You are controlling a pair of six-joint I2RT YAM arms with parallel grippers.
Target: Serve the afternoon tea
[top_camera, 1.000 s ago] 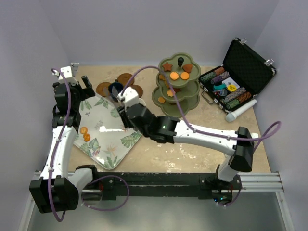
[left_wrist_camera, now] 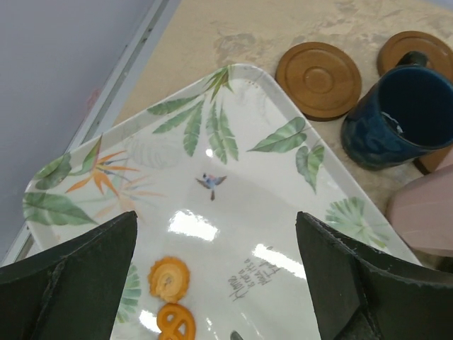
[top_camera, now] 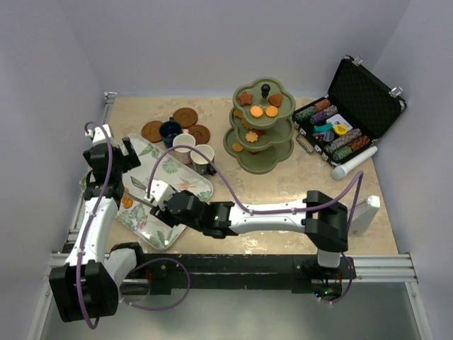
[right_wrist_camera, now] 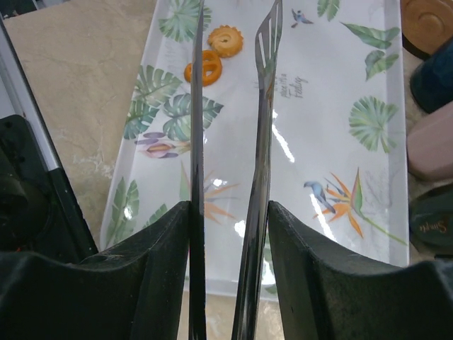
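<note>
A white leaf-patterned tray point(top_camera: 164, 227) lies at the left, holding a round orange biscuit point(left_wrist_camera: 168, 280) and a pretzel-shaped one point(left_wrist_camera: 175, 322). My left gripper stands open above the tray's left part, empty. My right gripper holds long metal tongs over the tray, pointed toward the two biscuits, their tips apart with nothing between them. Behind the tray are a blue mug point(top_camera: 170, 132), pale mugs point(top_camera: 185, 145) and wooden coasters point(top_camera: 185, 117). A green three-tier stand point(top_camera: 262, 163) carries biscuits at the back centre.
An open case of chips point(top_camera: 340, 134) and a white cylinder point(top_camera: 354, 162) lie at the right, near a white upright object point(top_camera: 365, 212). Bare table point(top_camera: 290, 188) shows right of the tray. Walls border the left, back and right.
My right gripper has moved from over the mugs down-left over the tray toward the biscuits. My left arm has shifted slightly toward the front and right.
</note>
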